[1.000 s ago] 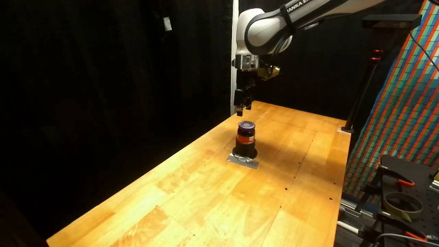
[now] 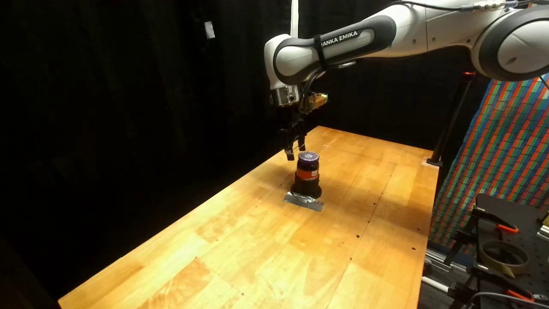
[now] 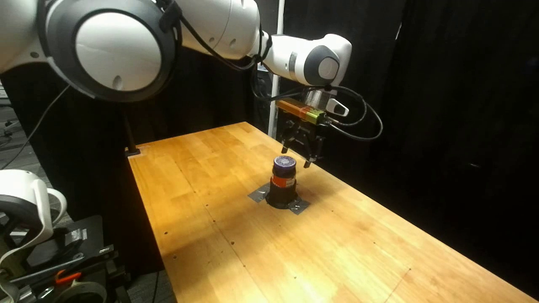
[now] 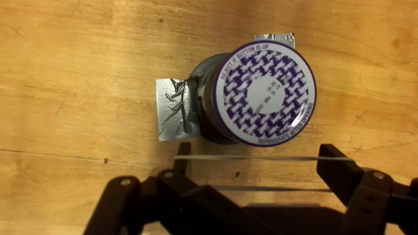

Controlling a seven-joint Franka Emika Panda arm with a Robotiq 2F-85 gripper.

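A dark jar (image 2: 307, 171) with a purple-and-white patterned lid (image 4: 266, 94) stands upright in a black holder (image 3: 281, 194) on the wooden table. Strips of silver tape (image 4: 177, 109) lie at the holder's base, against the tabletop. My gripper (image 3: 295, 159) is open, its black fingers wide apart and pointing down, close beside the lid and apart from it. In the wrist view the gripper has thin bands stretched between its fingers; the lid lies just beyond them, not between the fingers. The holder is partly hidden beneath the jar in that view.
Bare wooden table (image 2: 247, 247) spreads around the jar, with small screw holes in it. The table's edge runs close behind my gripper. A side stand with clamps (image 2: 507, 226) and a tape roll (image 2: 503, 255) is off the table.
My arm has come down and shifted left in exterior view 1, bringing the gripper lower, near lid height. The jar and its holder have not moved.
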